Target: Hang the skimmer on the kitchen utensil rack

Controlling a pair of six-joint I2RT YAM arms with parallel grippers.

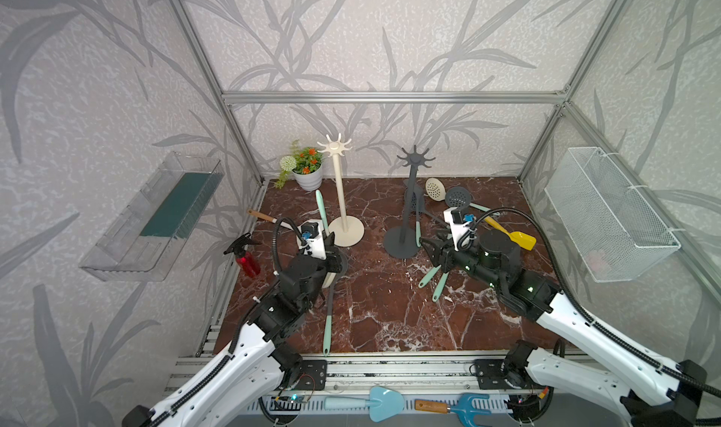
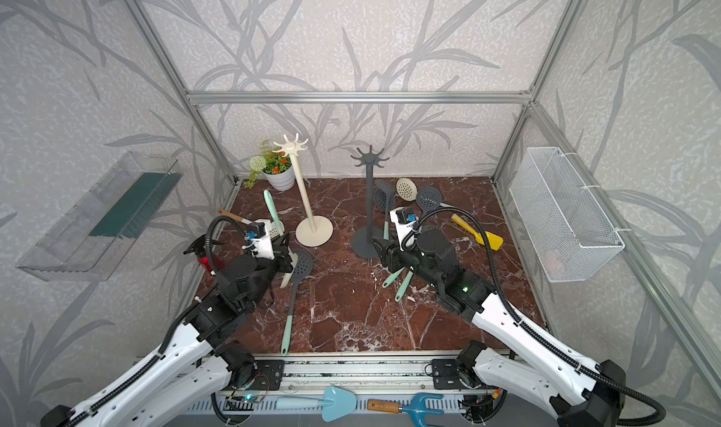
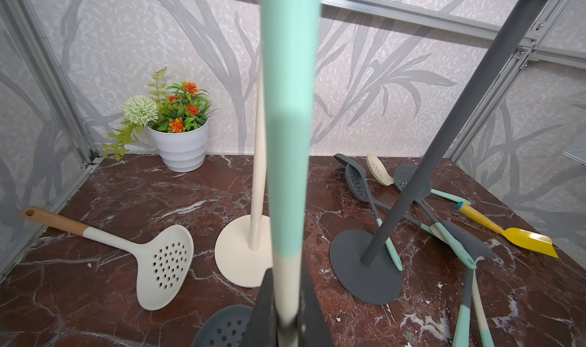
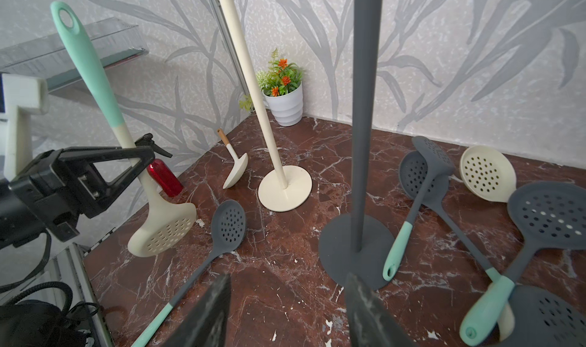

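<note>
My left gripper is shut on a skimmer with a mint handle [image 4: 91,66] and a cream perforated head [image 4: 161,225]. It grips the cream shaft just below the mint part. The skimmer hangs head down, slightly tilted, above the table at the left. Two utensil racks stand at the back, a cream one [image 1: 340,190] and a dark grey one [image 1: 410,201]. Bare hooks crown both the cream rack [image 2: 290,145] and the grey rack [image 2: 369,156]. My right gripper is open and empty, in front of the grey rack's pole.
A grey skimmer [image 4: 227,225] lies at the front left, a wooden-handled skimmer [image 3: 164,264] behind it. Several utensils, including a cream ladle [image 4: 488,173], lie at the right. A potted plant [image 1: 308,168] and red spray bottle [image 1: 246,261] stand left. The front middle is clear.
</note>
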